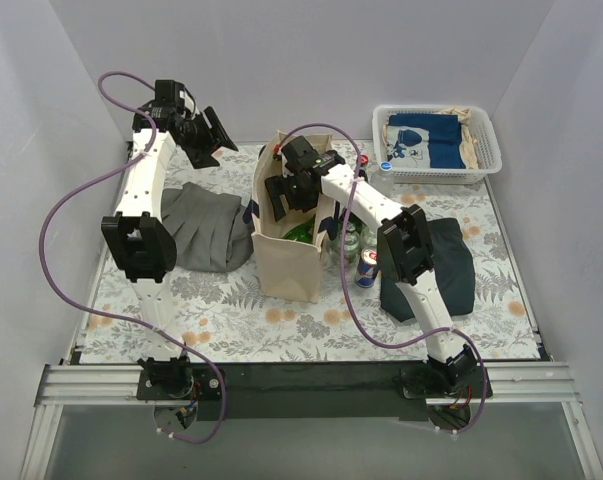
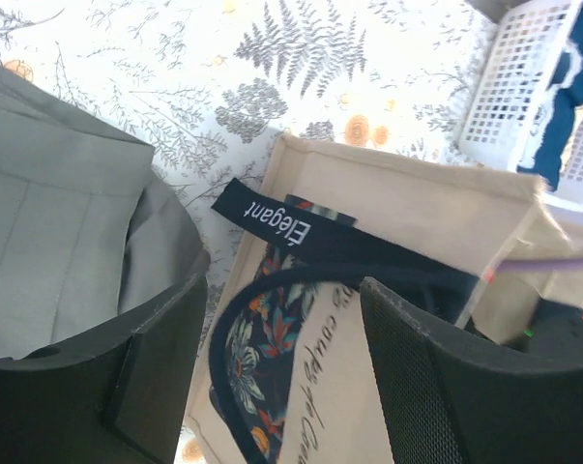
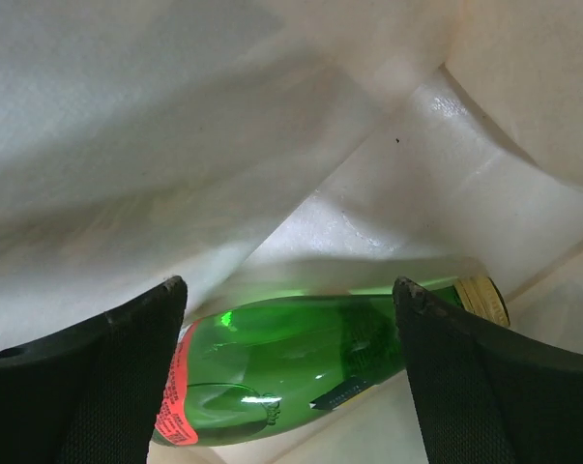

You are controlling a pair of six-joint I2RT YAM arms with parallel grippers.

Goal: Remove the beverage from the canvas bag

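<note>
The canvas bag (image 1: 289, 270) stands open in the middle of the table. Inside, a green bottle (image 3: 291, 358) with a red label and gold cap lies on its side. My right gripper is down in the bag, open, its fingers over the bottle with nothing held. My left gripper hangs left of the bag, fingers apart and empty; its wrist view shows the bag's printed side and dark handle.
Cans, jars and bottles, among them a blue can (image 1: 366, 268), crowd right of the bag. A white basket (image 1: 481, 150) is at the back right. Grey cloth (image 1: 201, 230) lies left, a dark cloth (image 1: 431, 290) right.
</note>
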